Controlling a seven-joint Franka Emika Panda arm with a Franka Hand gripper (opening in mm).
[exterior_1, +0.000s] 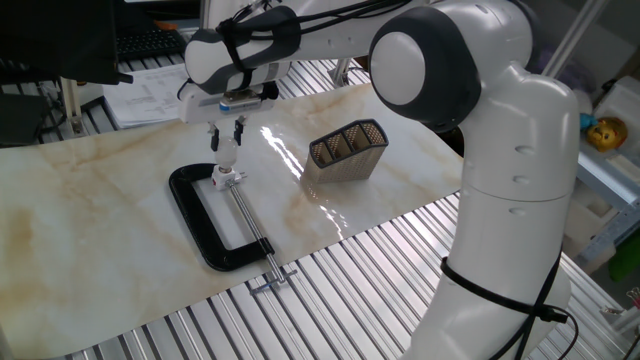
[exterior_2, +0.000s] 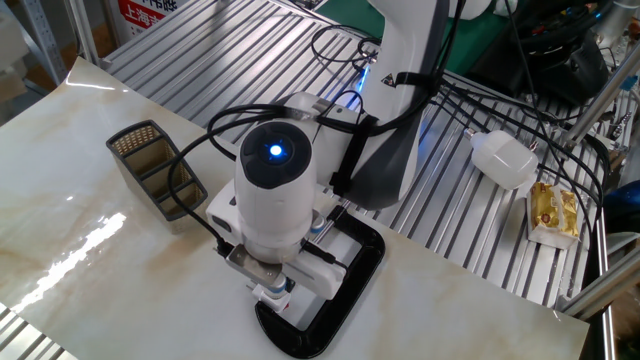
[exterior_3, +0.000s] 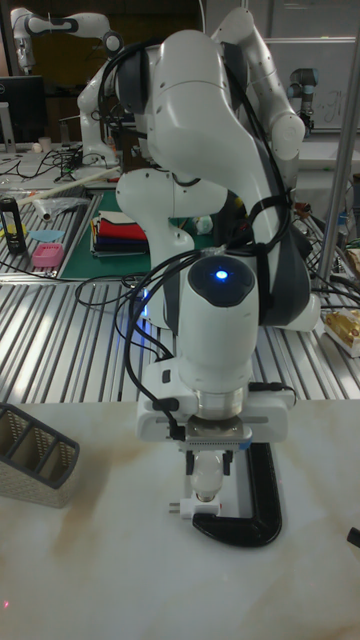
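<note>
A white light bulb (exterior_1: 227, 153) stands upright in a white socket (exterior_1: 224, 178) with plug prongs, seen in view 3 at the left of the clamp. The socket sits at the end of the black C-clamp (exterior_1: 196, 222), which lies flat on the marbled board. From above, my gripper (exterior_3: 208, 463) points straight down, with one finger on each side of the bulb and no clear gap between them and the glass. It appears shut on the bulb, which is still in the socket. In view 2 the hand hides the bulb; part of the socket (exterior_2: 270, 297) shows below it.
A beige and dark grey compartment holder (exterior_1: 348, 155) stands a short way from the clamp, its compartments looking empty. A large white bulb (exterior_2: 503, 160) and a gold-topped box (exterior_2: 553, 215) lie on the slatted metal table. Open board lies in front of the clamp.
</note>
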